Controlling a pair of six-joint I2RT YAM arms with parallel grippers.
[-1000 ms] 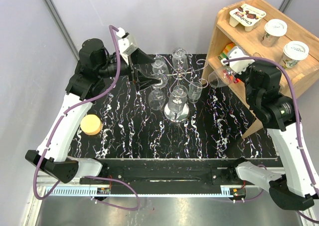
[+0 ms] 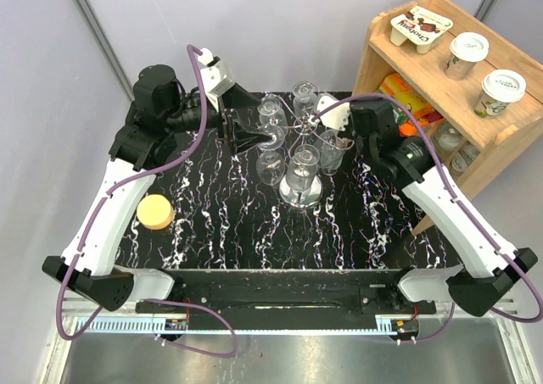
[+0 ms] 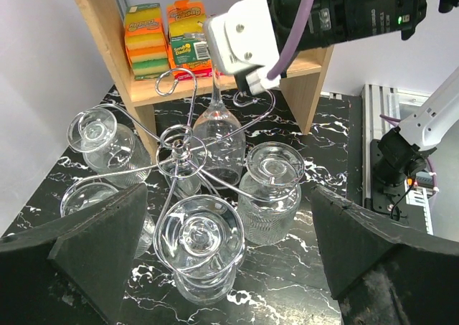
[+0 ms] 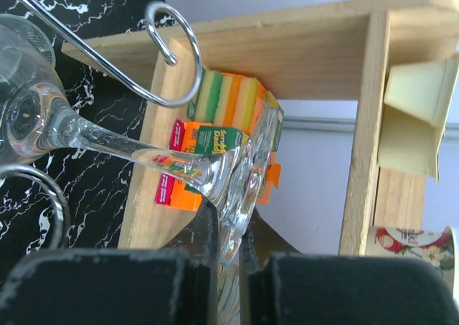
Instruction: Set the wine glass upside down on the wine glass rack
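The metal rack (image 3: 183,153) in mid-table carries several upside-down glasses (image 2: 301,168). My right gripper is shut on a wine glass (image 4: 122,142) by its foot end. In the left wrist view this glass (image 3: 219,142) hangs bowl-down among the rack's arms, its stem rising to the right gripper. In the right wrist view a curled rack hook (image 4: 193,74) is beside the stem. My left gripper (image 2: 242,125) stands open over the rack's left side, above glasses, with nothing seen held.
A wooden shelf (image 2: 475,113) at the right holds yogurt cups (image 2: 501,91) on top and sponge packs (image 3: 143,41) below. A yellow round object (image 2: 155,212) lies at the table's left. The front of the table is clear.
My right gripper has moved left from the shelf toward the rack with the glass, which now hangs more upright among the hooks. The left arm is essentially unchanged.
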